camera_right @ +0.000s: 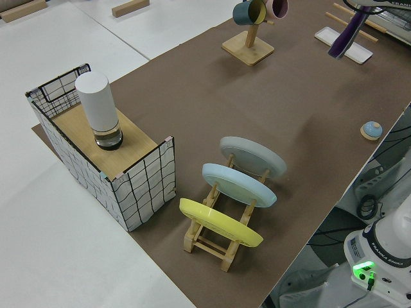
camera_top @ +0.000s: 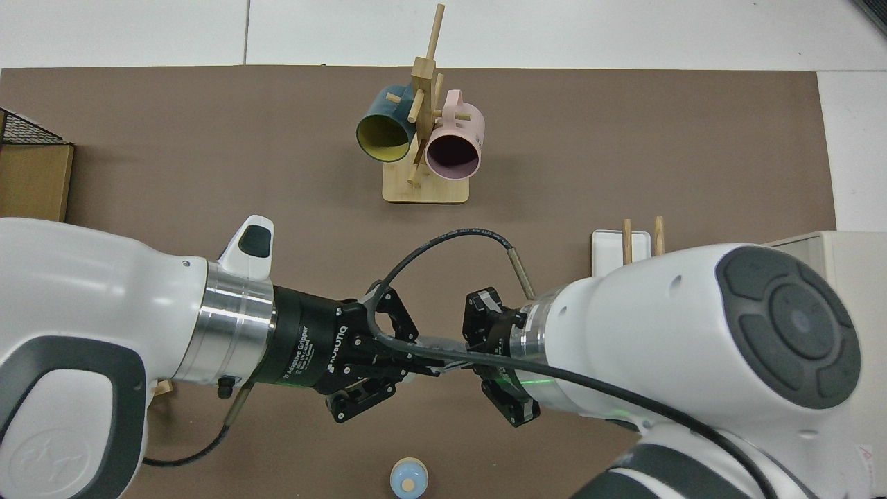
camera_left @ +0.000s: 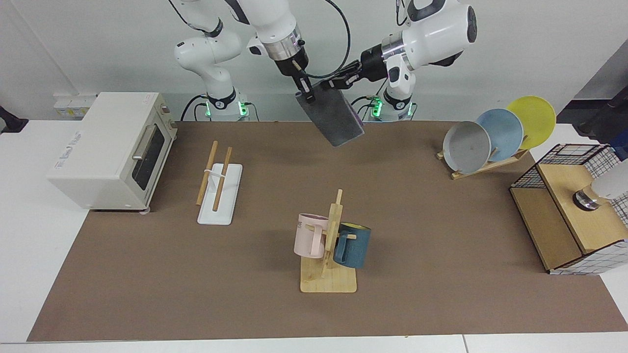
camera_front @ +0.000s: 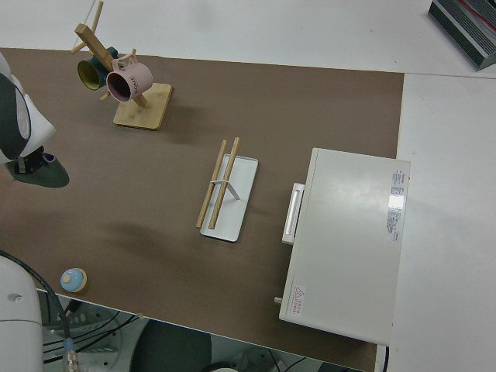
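Observation:
My two grippers meet over the middle near side of the mat, one gripper (camera_top: 370, 366) from the left and the other (camera_top: 495, 349) from the right in the top view. A grey cloth-like piece (camera_left: 329, 114) hangs below them in the left view; the right view shows it purple. Which fingers hold it, and how the fingers stand, is hidden. Beyond stands a wooden rack (camera_top: 424, 191) with a blue mug (camera_top: 382, 125) and a pink mug (camera_top: 453, 150).
A white holder with two sticks (camera_front: 240, 194) and a white oven (camera_front: 345, 248) are at one side. A plate rack (camera_right: 228, 250) with three plates and a mesh shelf (camera_right: 141, 186) are at the other. A small blue round object (camera_top: 408, 479) lies near the front edge.

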